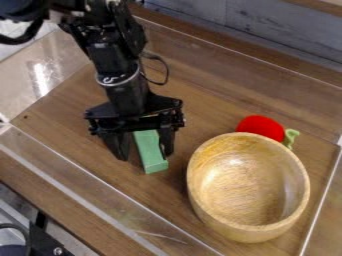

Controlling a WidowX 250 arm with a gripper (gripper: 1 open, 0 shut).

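My black gripper [142, 141] is open, low over a green block [151, 159] on the wooden table, with its fingers around or just above the block's upper part; whether they touch it I cannot tell. The block's far end is partly hidden by the gripper.
A wooden bowl [247, 190] stands to the right of the block, with a red plush vegetable [259, 129] behind it. The table [221, 70] is bare toward the back. Clear low walls edge the left and front, and a grey plank wall runs along the back.
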